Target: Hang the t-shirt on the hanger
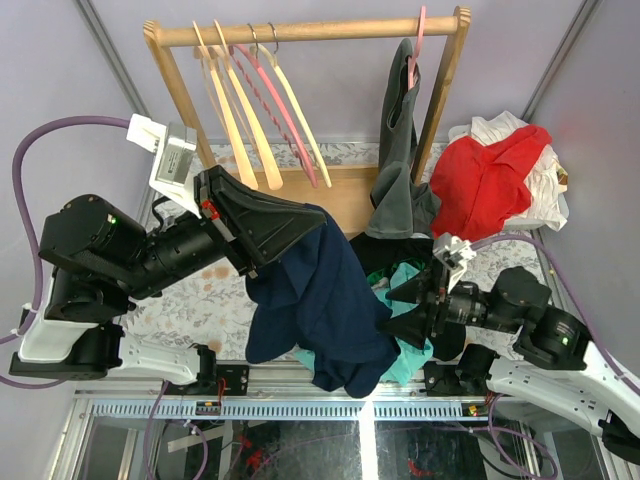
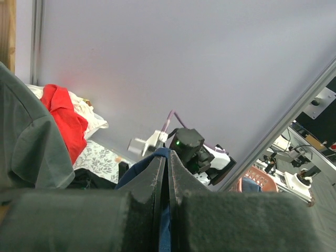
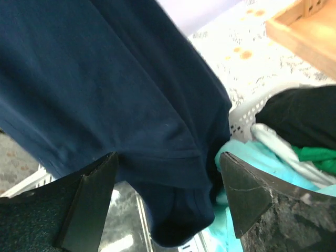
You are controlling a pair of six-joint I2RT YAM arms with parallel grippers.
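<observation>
A navy blue t-shirt (image 1: 325, 295) hangs bunched from my left gripper (image 1: 300, 222), which is shut on its upper edge. In the left wrist view a thin fold of navy cloth (image 2: 140, 167) shows at the closed fingertips. My right gripper (image 1: 395, 310) stands open at the shirt's right side, and in the right wrist view the hanging cloth (image 3: 157, 142) lies in front of and partly between its spread fingers. On the rail's left part hang several bare hangers, among them wooden ones (image 1: 235, 130), a pink one (image 1: 290, 110) and a cream one (image 1: 300, 120).
The wooden rack (image 1: 330, 29) spans the back. A grey garment (image 1: 396, 130) hangs on a pink hanger at its right. Red clothing (image 1: 487, 180) lies on white cloth (image 1: 545, 215) at the right. Turquoise cloth (image 1: 410, 355) and black cloth lie below the shirt.
</observation>
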